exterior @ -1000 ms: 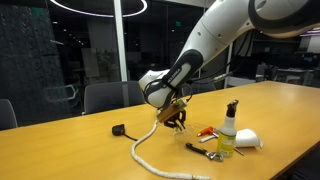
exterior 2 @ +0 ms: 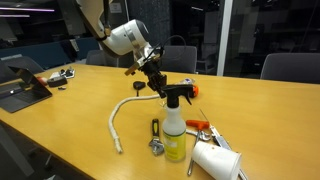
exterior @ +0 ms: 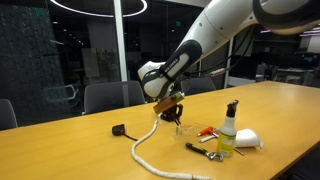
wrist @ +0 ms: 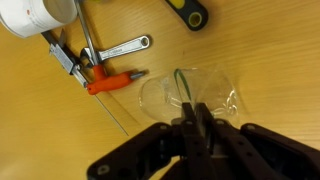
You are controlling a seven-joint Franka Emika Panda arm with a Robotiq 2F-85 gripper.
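A clear plastic container (wrist: 155,95) is under the fingers in the wrist view, its outline faint against the wood. My gripper is shut on what looks like its thin greenish edge; the exact contact is hard to make out. From exterior view 1, the gripper (exterior: 178,122) points down just above the table, with the see-through container (exterior: 188,130) barely visible below it. In exterior view 2 the spray bottle's head partly blocks the gripper.
Close by stand a spray bottle (exterior: 227,135) and a white cup (exterior 2: 215,160) on its side. A red-handled tool (wrist: 115,82), a wrench (wrist: 125,48) and a black-handled tool (wrist: 188,12) lie around. A white hose (exterior: 145,160) curves leftward; the table's left is mostly clear.
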